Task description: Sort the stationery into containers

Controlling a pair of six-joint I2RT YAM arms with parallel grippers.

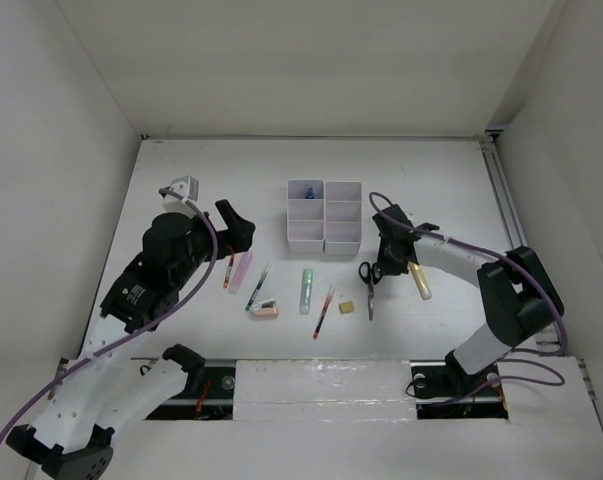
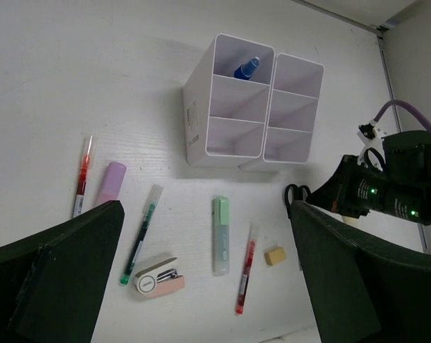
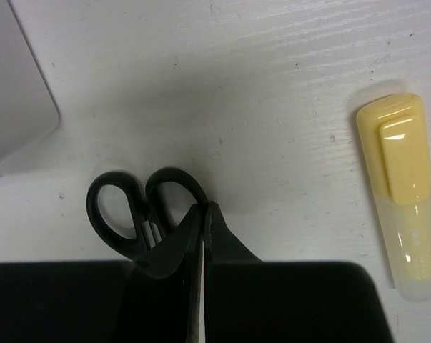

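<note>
Black-handled scissors point(image 3: 101, 218) lie on the white table, handle loops toward the containers and blades point(image 1: 371, 303) pointing to the front. My right gripper is shut on them, its fingertips pinching the right handle loop; the fingers hide most of the blades in the right wrist view. Over the table's left side my left gripper point(image 1: 239, 228) hangs open and empty, its fingers point(image 2: 65, 268) wide apart. The divided containers point(image 2: 194, 136) stand at the back middle, a blue item point(image 2: 247, 69) in the far left compartment and the others bare.
A yellow highlighter point(image 3: 404, 157) lies right of the scissors. Around the middle are a green highlighter point(image 2: 221, 236), red pens point(image 2: 247, 275), a green pen point(image 2: 140, 236), a purple highlighter point(image 2: 111, 182), an eraser point(image 2: 275, 256) and a stapler point(image 2: 160, 279).
</note>
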